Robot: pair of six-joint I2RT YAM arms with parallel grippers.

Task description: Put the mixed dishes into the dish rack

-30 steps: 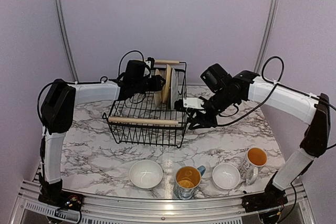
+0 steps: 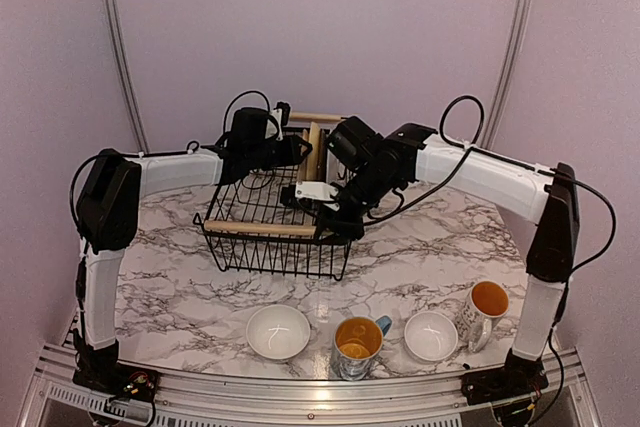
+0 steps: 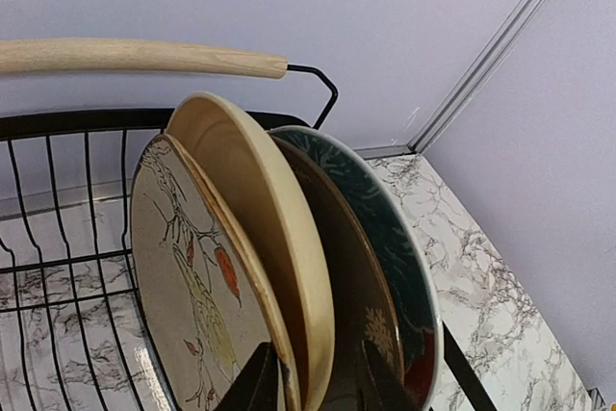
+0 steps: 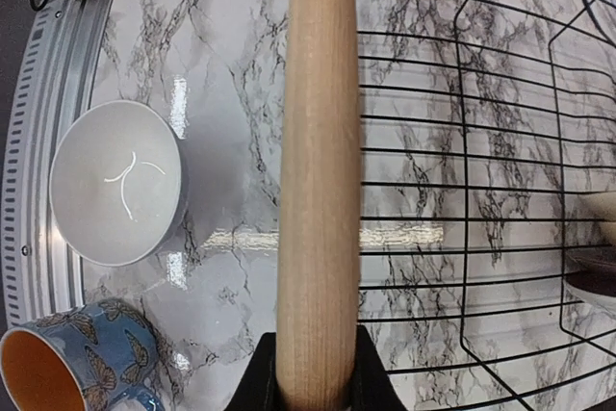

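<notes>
In the black wire rack (image 2: 250,205), several plates stand on edge at the right, including a patterned plate (image 3: 202,286), a cream plate (image 3: 298,247) and a dark teal plate (image 3: 404,267). My left gripper is at these plates' edges, its fingers partly hidden; whether it grips a rim is unclear. My right gripper is over the rack's front wooden handle (image 4: 318,161), a finger on either side of it. On the table stand a white bowl (image 2: 278,332), a smaller bowl (image 2: 431,337), a blue mug (image 2: 356,357) and a patterned mug (image 2: 470,319).
The marble table (image 2: 160,287) is clear left and right of the rack. The bowls and mugs line the front edge. Walls enclose the back and sides.
My right arm has moved left, from beside the rack's right end to over its front handle. The left arm has shifted only slightly.
</notes>
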